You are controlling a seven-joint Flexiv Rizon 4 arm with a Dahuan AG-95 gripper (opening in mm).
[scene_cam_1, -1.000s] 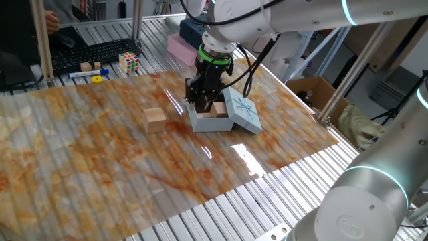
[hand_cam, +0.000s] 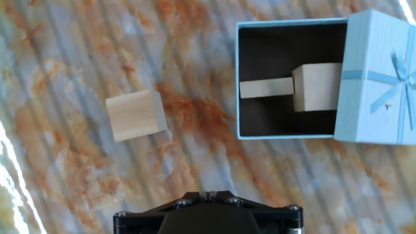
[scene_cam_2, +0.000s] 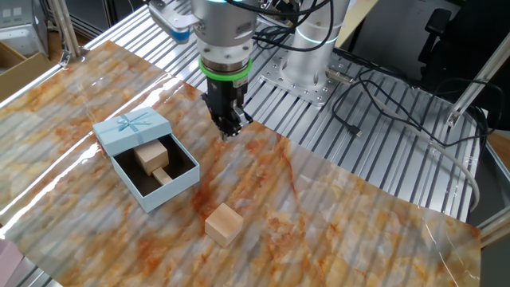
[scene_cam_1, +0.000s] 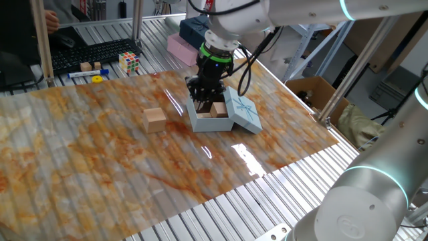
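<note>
Near the table's back edge in exterior view 2, my gripper hangs above the marbled sheet, to the right of the light blue box. In the wrist view its fingertips meet, with nothing visible between them. The open box holds a wooden cube and a thin wooden block beside it. Its lid, with a blue bow, leans tilted over one end, partly covering the opening. Apart from the box, another wooden cube lies on the sheet. In exterior view 1 my gripper overlaps the box's far side.
A pink box and a dark blue box stand behind the sheet. A puzzle cube, marker, yellow ring and keyboard lie at the back left. Much of the marbled sheet is clear.
My gripper has risen slightly and shifted a little right in exterior view 1, and the arm's cables have swung. The box, lid and wooden blocks look unmoved.
</note>
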